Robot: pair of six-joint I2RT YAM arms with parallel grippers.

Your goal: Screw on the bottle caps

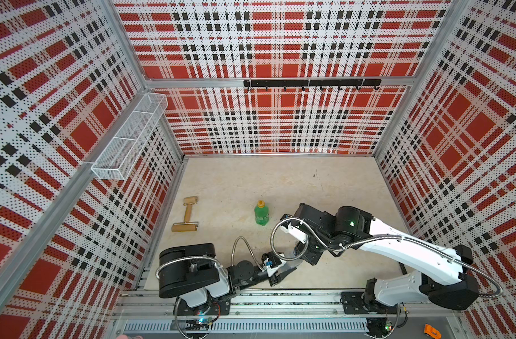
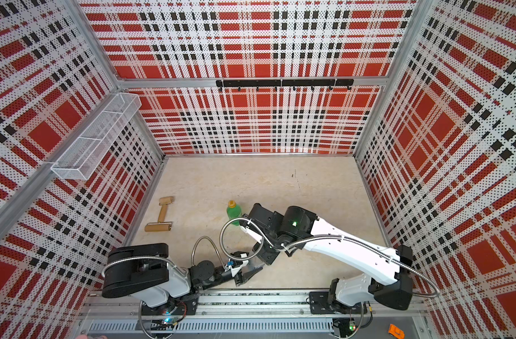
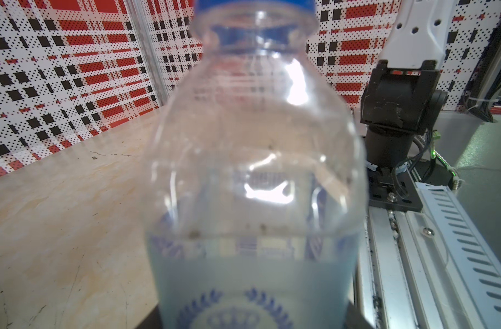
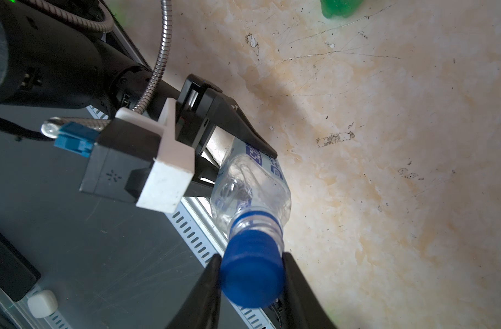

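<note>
A clear plastic bottle (image 4: 250,183) with pale liquid is held by my left gripper, shut around its labelled body. It fills the left wrist view, where the bottle (image 3: 256,164) looks upright. A blue cap (image 4: 253,268) sits on its neck; how tightly it is seated cannot be seen. My right gripper is over the cap, one finger on each side and hardly any gap showing; whether they press on it I cannot tell. Farther back, a green bottle (image 1: 261,214) with an orange cap (image 1: 261,203) stands on the table.
A wooden roller-like tool (image 1: 186,214) lies at the table's left side. A white wire basket (image 1: 131,138) hangs on the left wall. The back and right of the tabletop (image 1: 325,175) are otherwise clear. The held bottle is near the table's front rail (image 1: 258,305).
</note>
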